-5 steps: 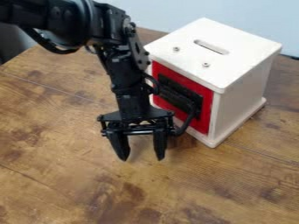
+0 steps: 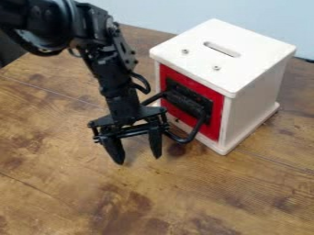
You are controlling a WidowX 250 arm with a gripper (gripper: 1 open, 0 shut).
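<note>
My black gripper [image 2: 135, 147] hangs low over the wooden table, just left of a white box [image 2: 240, 64] with a slot in its top. Its two fingers point down, apart, with nothing visible between them. The box has a red front panel [image 2: 215, 96] carrying a black fitting [image 2: 185, 96], partly hidden by my arm and a black cable or loop beside it.
The wooden table [image 2: 73, 197] is clear in the foreground and at the left. The box takes up the right rear of the view, and a pale wall shows behind the table's edge.
My arm and gripper have shifted left and slightly up, away from the box, uncovering more of the red panel. The box stands where it was.
</note>
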